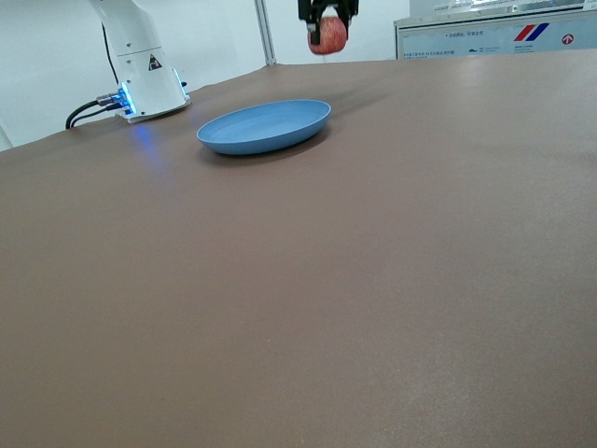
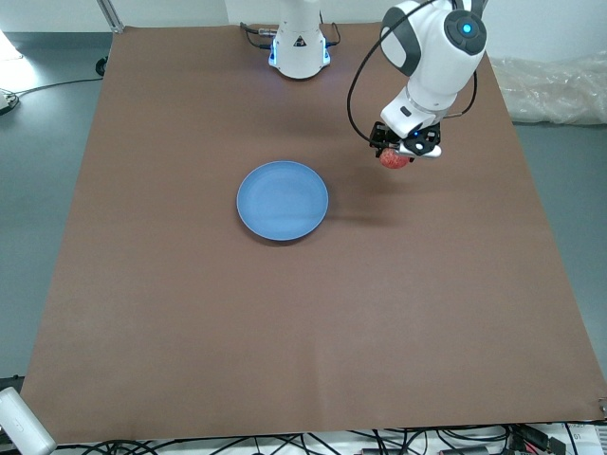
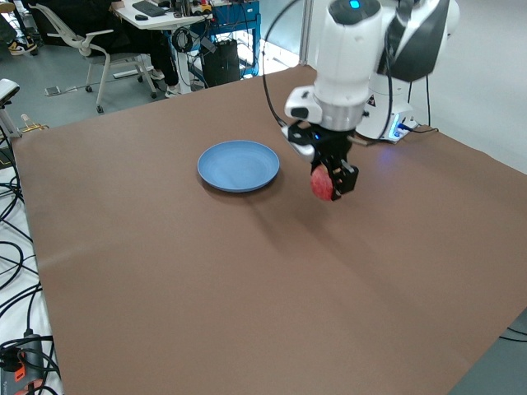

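Note:
My black gripper [image 3: 333,169] is shut on a red apple [image 2: 395,159], held in the air right of the blue plate [image 2: 283,199]. In the top view the apple [image 1: 328,35] hangs above and beyond the plate [image 1: 264,127]. In the right view the apple [image 3: 321,184] shows below the wrist, beside the plate [image 3: 238,167] and apart from it.
The brown table [image 2: 313,332] is otherwise clear. The robot's white base [image 2: 299,52] stands at the back, with cables. More cables run along the table's edge, off the top surface.

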